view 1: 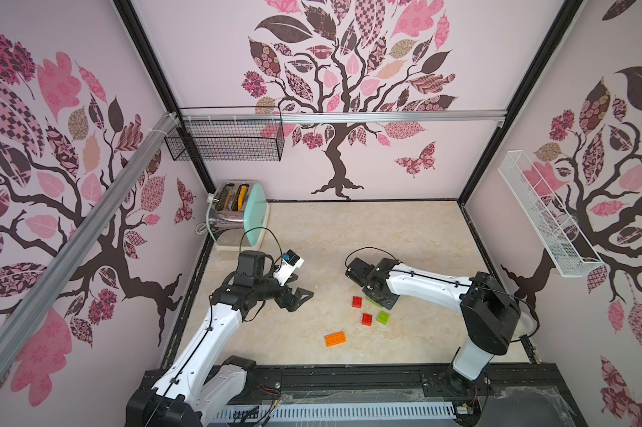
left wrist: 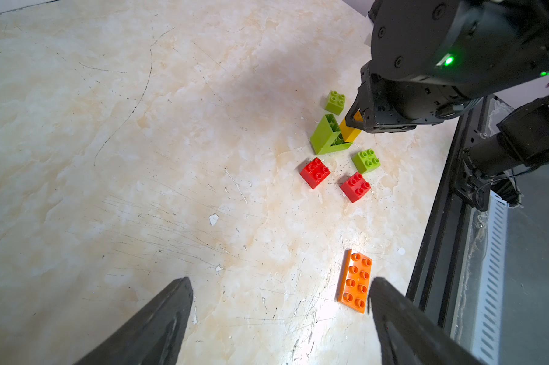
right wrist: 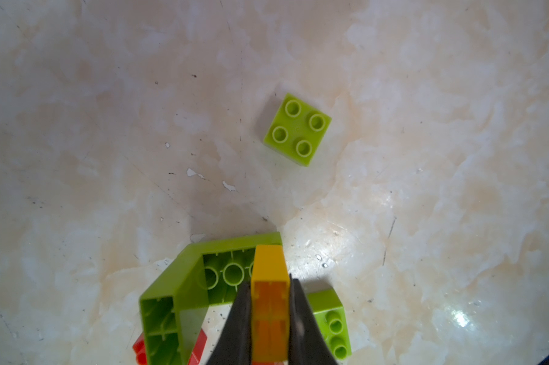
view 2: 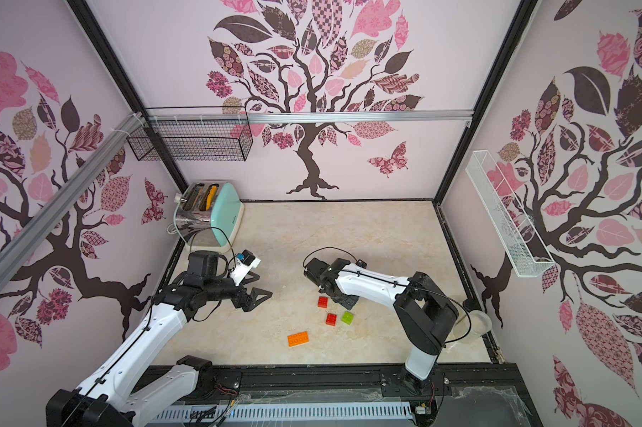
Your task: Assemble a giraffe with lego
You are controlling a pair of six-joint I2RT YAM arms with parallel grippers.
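Observation:
My right gripper is shut on a yellow-orange brick (right wrist: 271, 264), low over the table. Right by that brick is an angled green piece (right wrist: 192, 279), its hollow side showing; from these views I cannot tell whether the two touch or are joined. A small green brick (right wrist: 297, 129) lies apart, with a second green brick (right wrist: 331, 322) on the other side. Two red bricks, one nearer (left wrist: 315, 172) and one farther right (left wrist: 355, 187), lie close by. An orange brick (left wrist: 354, 281) lies studs up nearer my left gripper, which is open and empty above the table.
A toaster-like appliance (view 1: 253, 206) stands at the back left. A wire basket (view 1: 228, 138) and a white rack (view 1: 552, 213) hang on the walls. The table's back (view 1: 363, 220) and its middle left are otherwise clear.

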